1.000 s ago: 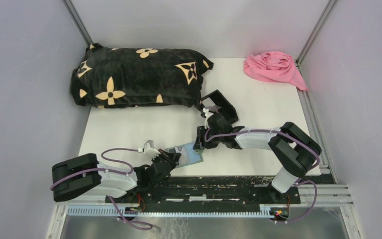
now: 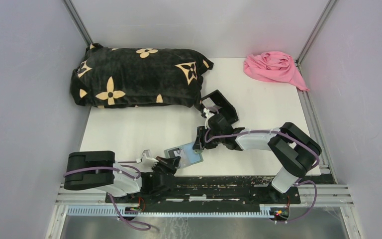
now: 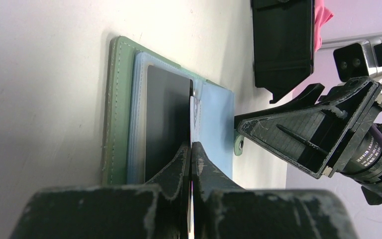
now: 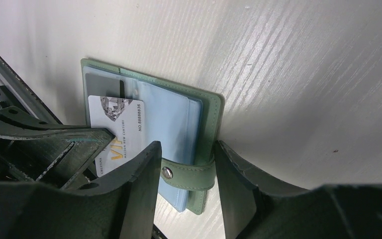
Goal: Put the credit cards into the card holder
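The green card holder [image 2: 194, 155] lies at the front middle of the table, its pale blue sleeves [image 4: 171, 119] showing and a strap with a snap [image 4: 189, 174] at one end. My left gripper is shut on a white credit card [image 4: 117, 134], held at the sleeves beside a dark pocket area [image 3: 166, 109]. My right gripper stands part open over the strap end of the holder, one finger either side of the strap.
A black tray [image 2: 229, 112] with a card inside sits behind my right arm. A dark patterned cushion [image 2: 134, 77] fills the back left, and a pink cloth [image 2: 273, 67] lies at the back right. The left middle of the table is clear.
My left arm has shifted somewhat, its gripper still at the holder with the card. My right arm looks nearly unchanged.
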